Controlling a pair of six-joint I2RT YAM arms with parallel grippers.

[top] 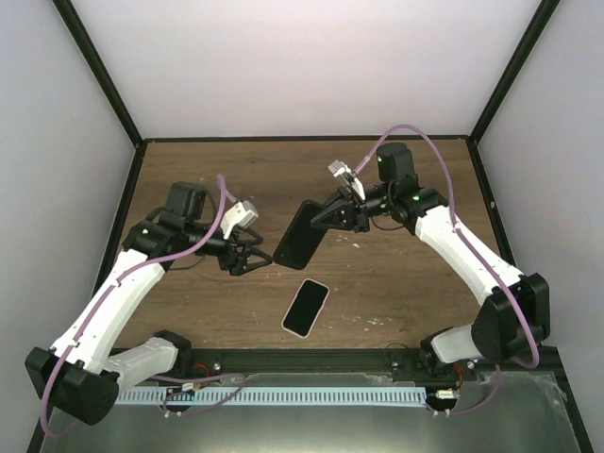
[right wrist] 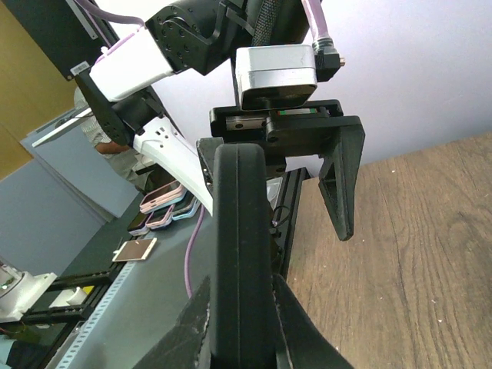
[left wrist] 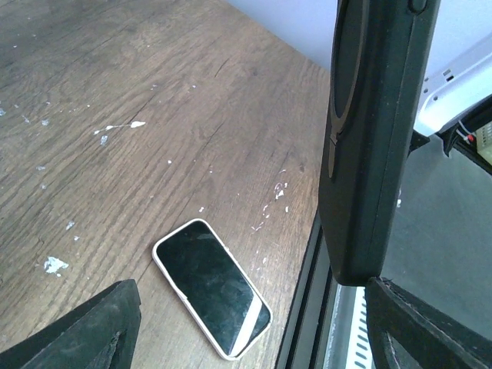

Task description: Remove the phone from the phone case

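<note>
A black phone case (top: 300,233) is held up by my right gripper (top: 340,209), shut on it; in the right wrist view the case (right wrist: 240,246) stands edge-on. My left gripper (top: 255,255) is part open at the case's lower left end. In the left wrist view the case (left wrist: 367,138) reaches down to the right finger, with the left finger well apart from it. A phone (top: 305,308) with a dark screen and light rim lies on the table below.
The wooden table (top: 425,293) is otherwise clear, with white specks on it. A dark frame rail (top: 302,360) runs along the front edge, and walls enclose the back and sides.
</note>
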